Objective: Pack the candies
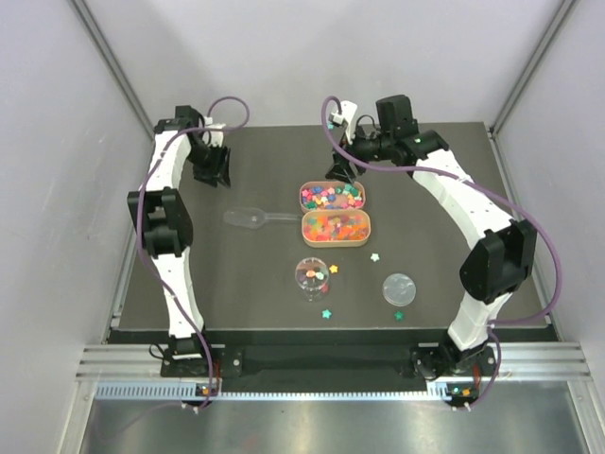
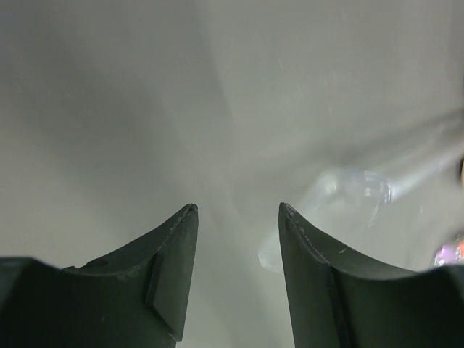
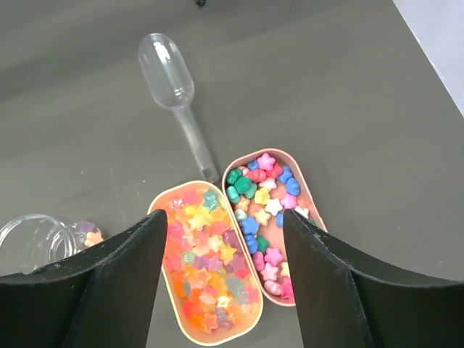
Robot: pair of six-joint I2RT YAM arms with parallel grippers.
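Note:
Two pink oblong boxes stand side by side mid-table. The back box (image 3: 312, 206) holds opaque colored star candies; the front box (image 3: 170, 297) is full of translucent orange-toned ones. A clear scoop (image 1: 248, 218) lies on the table, its handle end touching or nearly touching the boxes. Close to the front sits a clear jar (image 1: 312, 276) with a few candies by or in it. Above the table's far left, my left gripper (image 1: 217, 182) is open and empty, with the scoop blurred beyond its fingers. Over the back box hovers my right gripper, its fingers apart and nothing between them.
A clear round lid (image 1: 399, 289) lies front right. Loose star candies are scattered near the front, among them a yellow star (image 1: 334, 269) and a teal star (image 1: 326, 314). The left and right table areas are largely bare.

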